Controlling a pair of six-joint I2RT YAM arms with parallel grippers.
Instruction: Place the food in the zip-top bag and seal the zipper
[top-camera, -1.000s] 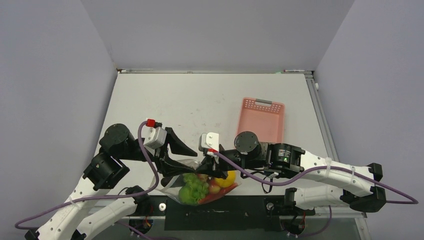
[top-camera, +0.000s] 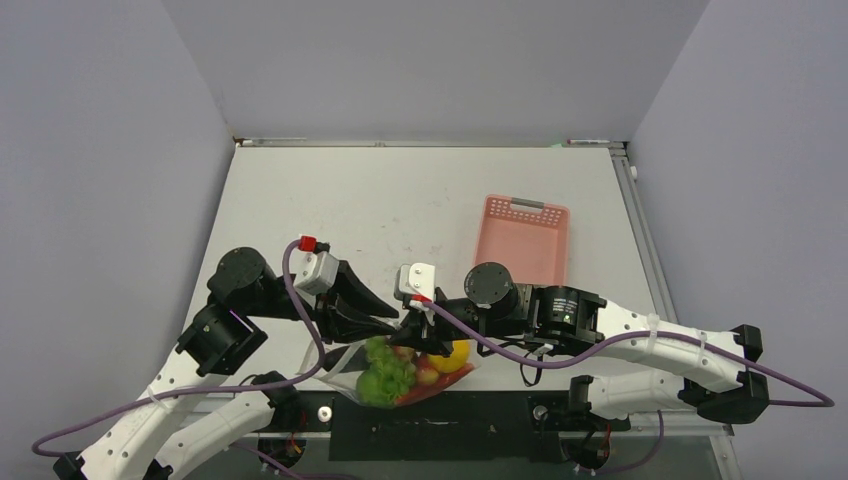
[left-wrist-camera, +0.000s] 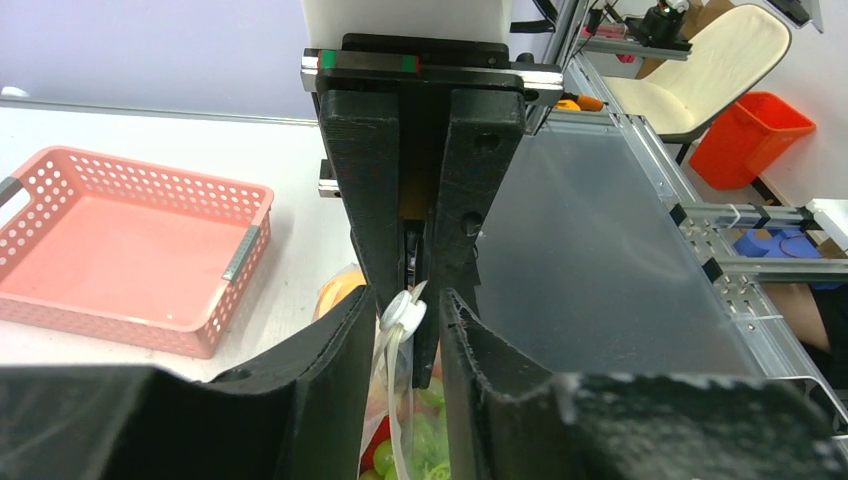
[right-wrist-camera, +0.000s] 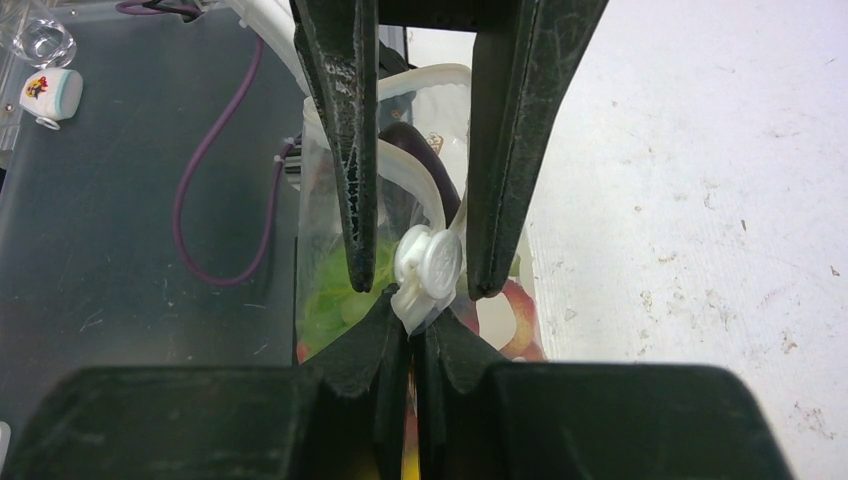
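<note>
A clear zip bag lies at the table's front edge with food inside: green grapes, a yellow item, red pieces and a dark eggplant. The white slider sits on the zipper near the bag's corner; beyond it the mouth gapes in the right wrist view. My right gripper is shut on the bag's corner just below the slider. My left gripper is part open, its fingers on either side of the slider with gaps showing.
An empty pink basket stands to the right, behind the right arm. The back and left of the white table are clear. Both arms meet closely over the bag.
The left gripper's fingers have come closer together around the slider, and its arm has shifted slightly right. The right arm and bag look almost unmoved.
</note>
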